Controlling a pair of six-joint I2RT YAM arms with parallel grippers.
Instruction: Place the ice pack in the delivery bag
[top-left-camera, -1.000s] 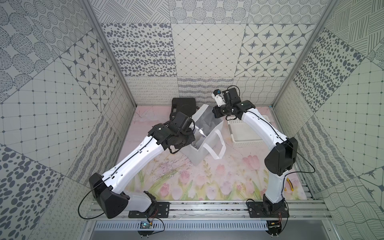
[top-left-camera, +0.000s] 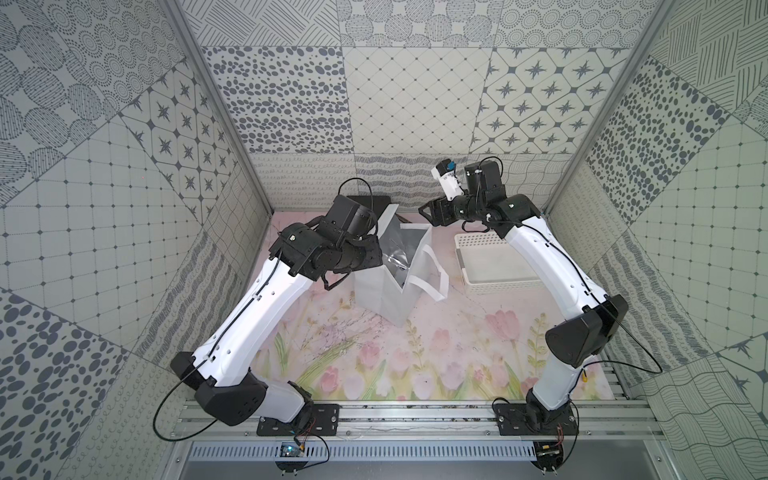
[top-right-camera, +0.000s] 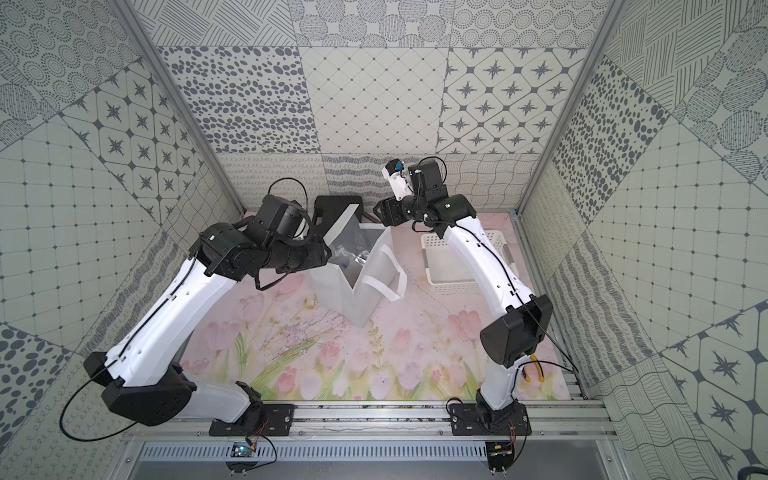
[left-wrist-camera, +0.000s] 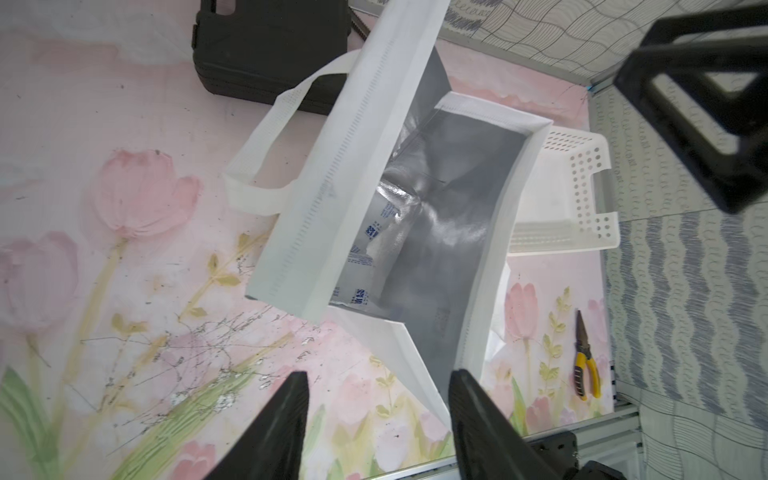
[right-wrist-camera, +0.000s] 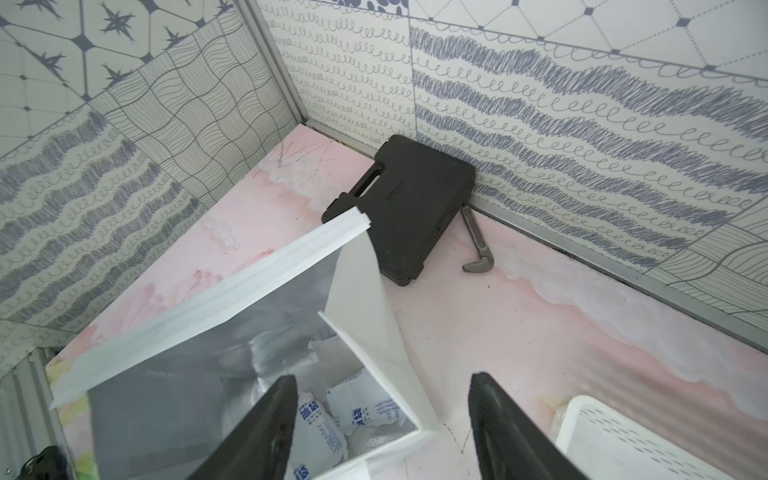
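The white delivery bag (top-left-camera: 376, 292) stands open at mid-table, its silver lining showing and strap handles hanging outside. Ice packs with blue print lie inside, also visible in the left wrist view (left-wrist-camera: 364, 248). My left gripper is open and empty above the bag's left front, its fingers over the near side in the left wrist view. My right gripper hangs open and empty above the bag's back right, clear of the fabric.
A white basket (right-wrist-camera: 640, 448) sits at the right, empty where visible. A black case (right-wrist-camera: 404, 200) and a metal tool (right-wrist-camera: 480, 248) lie at the back. Yellow-handled pliers (left-wrist-camera: 584, 368) lie near the front right. The front middle is free.
My left arm has risen and moved left, away from the bag's mouth. My right gripper has shifted up. The bag has shifted a little left.
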